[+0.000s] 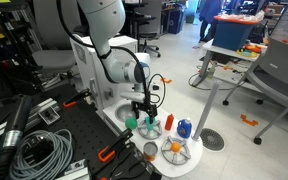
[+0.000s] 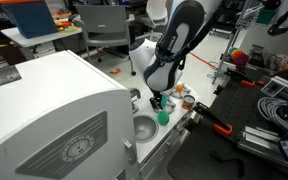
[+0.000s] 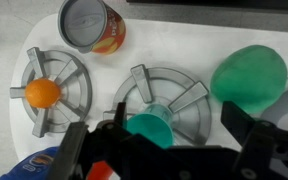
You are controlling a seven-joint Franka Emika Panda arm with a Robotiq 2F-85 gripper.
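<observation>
My gripper stands open and points down, its dark fingers (image 3: 76, 142) spread wide to either side. A teal cup-like object (image 3: 152, 127) shows between them in the wrist view, on a grey burner (image 3: 191, 107). In exterior view 1 the teal object (image 1: 150, 123) is just below the gripper (image 1: 146, 107); whether they touch cannot be told. A rounded green object (image 3: 248, 79) lies to the right of the burner in the wrist view. On the other burner rests an orange ball (image 3: 42, 93).
An open-looking can (image 3: 92, 25) stands near the counter edge. The blue object (image 1: 184, 129) and red bottle (image 1: 169, 122) are close by, partly hidden in the wrist view. A grey sink (image 1: 127, 113) lies beside the green object. A thin pale post (image 1: 206, 108) rises behind.
</observation>
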